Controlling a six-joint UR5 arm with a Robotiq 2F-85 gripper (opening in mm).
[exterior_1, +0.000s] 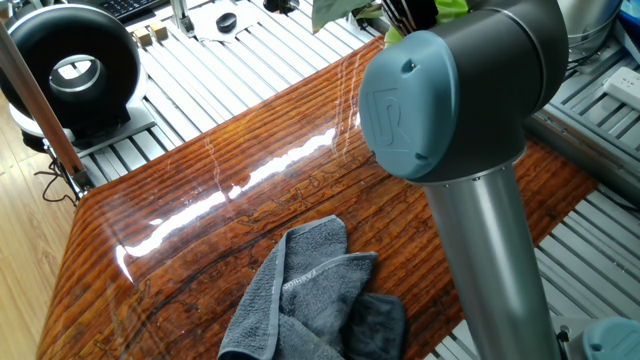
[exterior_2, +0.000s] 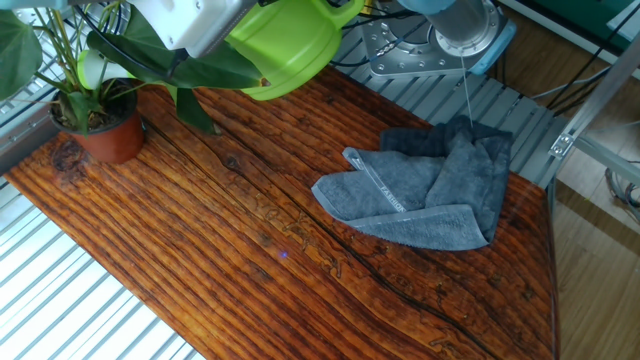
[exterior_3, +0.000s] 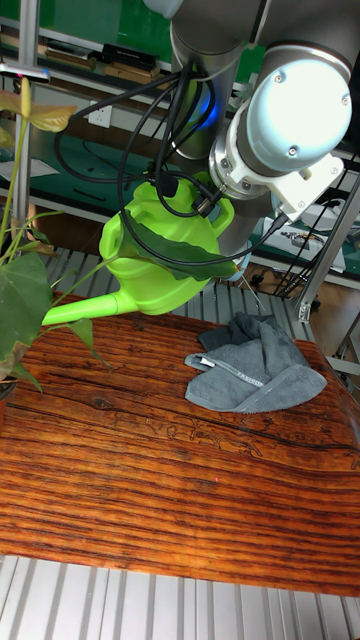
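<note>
A bright green watering can (exterior_3: 160, 251) hangs tilted above the far side of the wooden table, its spout (exterior_3: 91, 309) pointing left toward the potted plant (exterior_3: 19, 320). My gripper (exterior_3: 210, 201) is at the can's handle side and bears it up; leaves, cables and the can hide most of its fingers. In the second exterior view the can (exterior_2: 290, 45) is at the top, right of the plant in its brown pot (exterior_2: 112, 135). Only a sliver of the can (exterior_1: 452, 8) shows behind the arm in the first exterior view.
A crumpled grey towel (exterior_2: 415, 195) lies on the wooden table (exterior_2: 230, 260) near one end. Large plant leaves (exterior_2: 150, 62) reach across the can. Black cables (exterior_3: 122, 176) loop beside the arm. Most of the tabletop is bare. A black ring-shaped device (exterior_1: 75, 75) stands beyond the table.
</note>
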